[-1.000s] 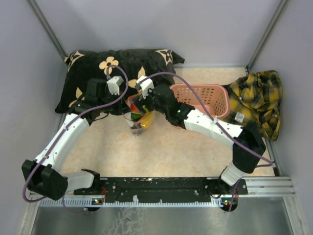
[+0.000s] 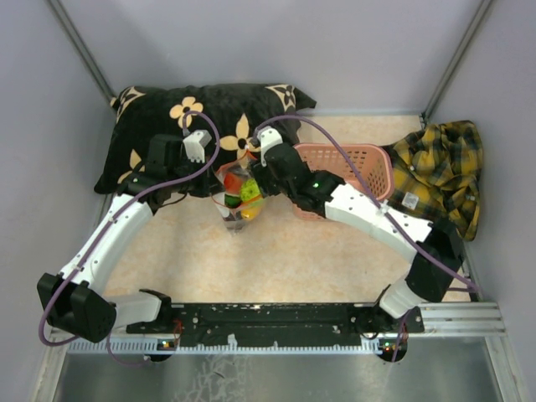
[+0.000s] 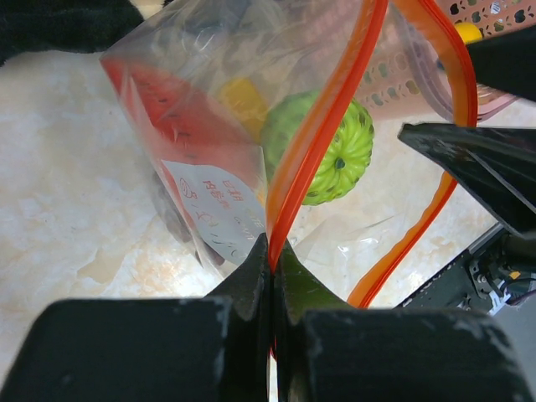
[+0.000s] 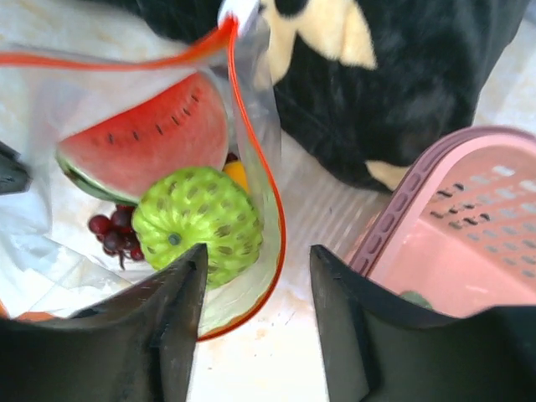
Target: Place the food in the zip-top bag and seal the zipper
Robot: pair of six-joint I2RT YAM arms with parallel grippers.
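Observation:
The clear zip top bag point(image 3: 188, 59) stands with its orange-edged mouth point(image 3: 310, 155) spread wide. Inside it are a watermelon slice point(image 4: 155, 134), a bumpy green fruit point(image 4: 199, 222), dark red grapes point(image 4: 117, 233) and something orange-yellow point(image 4: 237, 174). My left gripper is shut on the bag's orange rim at the left side of the mouth. At the opposite side, my right gripper stands open, its fingers point(image 4: 186, 289) apart and the bag's far rim running between them; whether they touch it I cannot tell.
A pink basket point(image 2: 350, 151) stands right of the bag, partly under my right arm; a yellow item point(image 3: 467, 32) lies in it. Behind is a black flowered cushion point(image 2: 151, 117), and far right a plaid cloth point(image 2: 444, 159). The front of the table point(image 2: 276, 268) is bare.
My right gripper has moved from over the bag's mouth to its right side, and its fingers look closer together than a moment ago. The left arm has stayed still.

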